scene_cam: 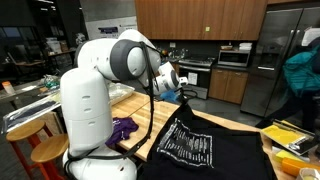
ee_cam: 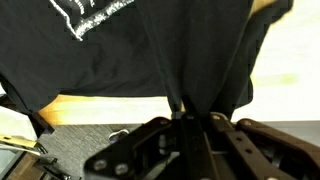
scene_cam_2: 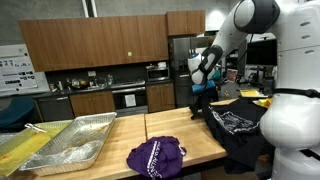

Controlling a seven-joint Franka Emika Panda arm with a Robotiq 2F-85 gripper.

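Note:
A black cloth with white print (scene_cam: 188,146) lies spread on the wooden table, part of it drawn upward. My gripper is shut on the black cloth, whose folds run up between its fingers in the wrist view. In exterior view 2 the gripper (scene_cam_2: 206,88) is raised above the table, and dark cloth (scene_cam_2: 232,120) hangs beneath it and spreads over the table. The fingertips are small and dark against the cloth in both exterior views.
A purple cloth (scene_cam_2: 157,157) lies crumpled on the table, away from the black one. A foil tray (scene_cam_2: 70,141) stands at the table's left in exterior view 2. Yellow and white items (scene_cam: 287,138) sit at the right in exterior view 1. A teal backpack (scene_cam: 303,72) shows at the right edge.

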